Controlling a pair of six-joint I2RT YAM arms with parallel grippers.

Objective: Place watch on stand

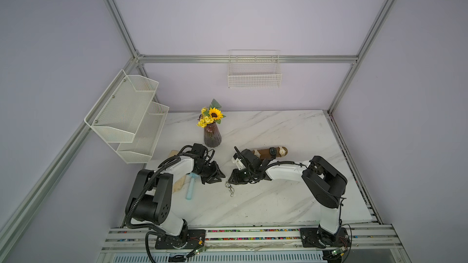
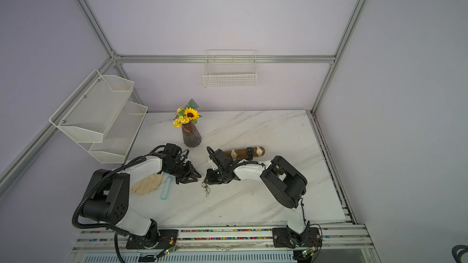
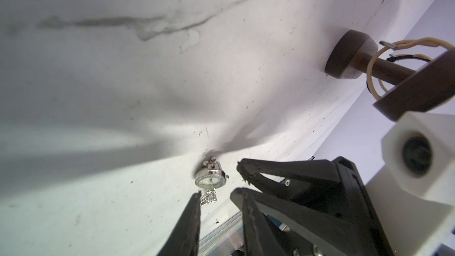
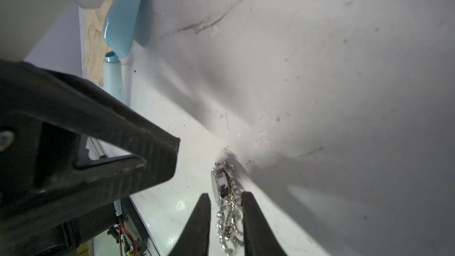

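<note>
A silver watch with a chain band lies on the white marble table between the two grippers; it also shows in the left wrist view and right wrist view. My left gripper is partly open just beside it, nothing between its fingers. My right gripper stands partly open over the watch, its fingertips either side of the band; whether they touch cannot be told. The brown wooden stand with several watches lies behind the right arm.
A vase of sunflowers stands at the back left. A light blue object and beige gloves lie left. Wire racks hang on the walls. The back right of the table is clear.
</note>
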